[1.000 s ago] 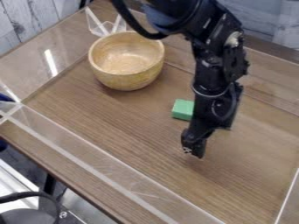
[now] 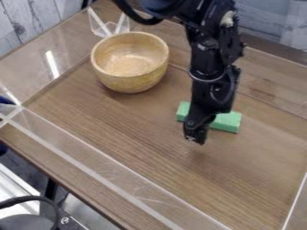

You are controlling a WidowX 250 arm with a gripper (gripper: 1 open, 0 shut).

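Note:
My black gripper (image 2: 206,124) hangs over the wooden table at centre right, pointing down, with a green rectangular block (image 2: 232,120) behind and around its fingertips. Part of the block is hidden by the gripper. Whether the fingers touch or hold the block, and how far they stand apart, is hard to make out.
A tan bowl (image 2: 127,57) sits at the upper left of the table, with a white wire-like object (image 2: 110,22) behind it. The front and right of the tabletop (image 2: 180,180) are clear. A dark cable lies off the lower left edge.
The gripper has moved left and slightly up across the block over the last second, uncovering more of the block's right part. The block appears to stay in place.

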